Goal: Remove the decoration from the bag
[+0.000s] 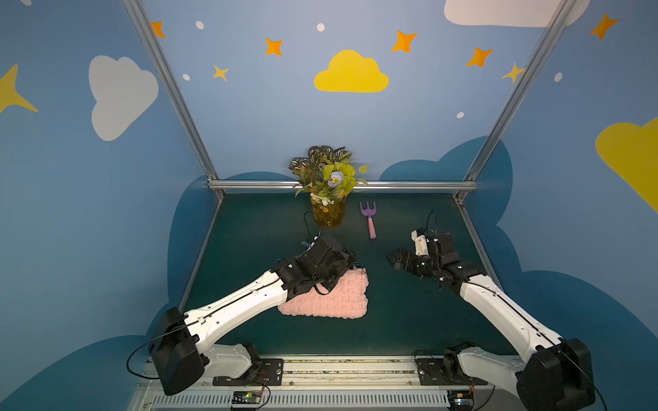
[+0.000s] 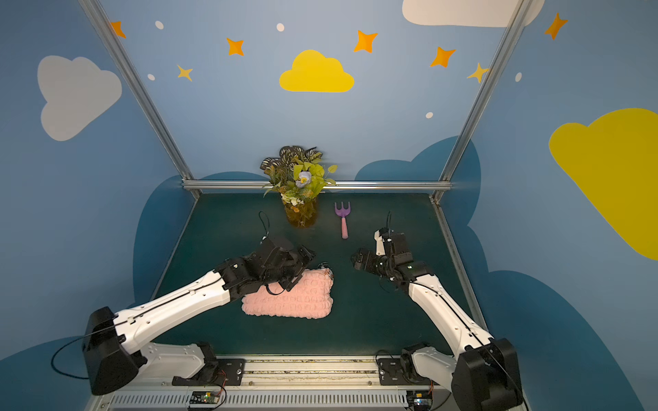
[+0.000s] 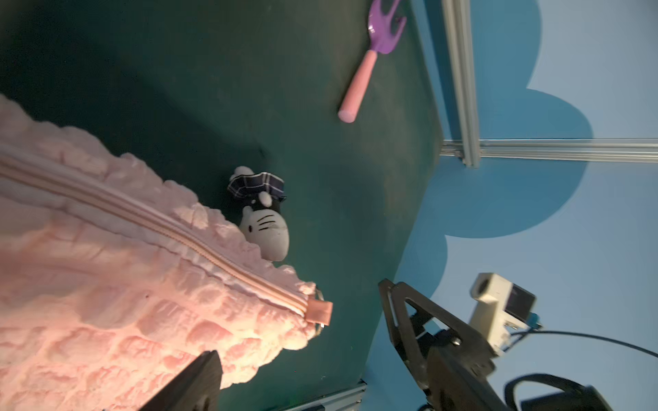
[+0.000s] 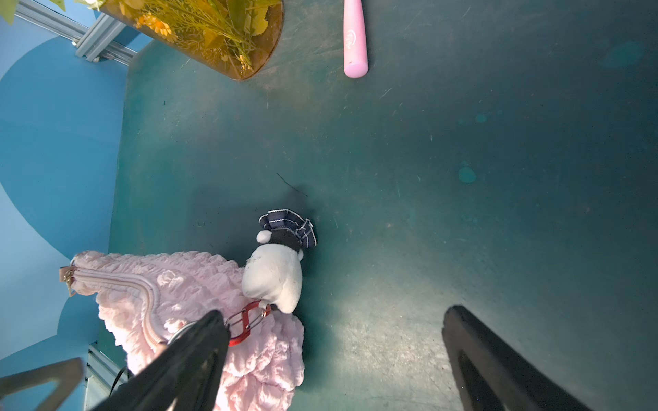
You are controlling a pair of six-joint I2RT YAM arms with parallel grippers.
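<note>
The bag is pink and puffy with a zipper, lying flat on the table. Against its edge rests the decoration, a small plush doll with a white head and plaid skirt. A red clip runs from the doll's head over the bag's fabric; the far end of the clip is partly covered by a finger of my right gripper. That gripper is open and empty, off to the right of the bag. Above the bag, my left gripper stands open with nothing between its fingers; the doll lies ahead of it.
Behind the bag a flower vase stands near the back rail. A toy fork with purple tines and pink handle lies right of the vase. The table is clear between the bag and the right arm.
</note>
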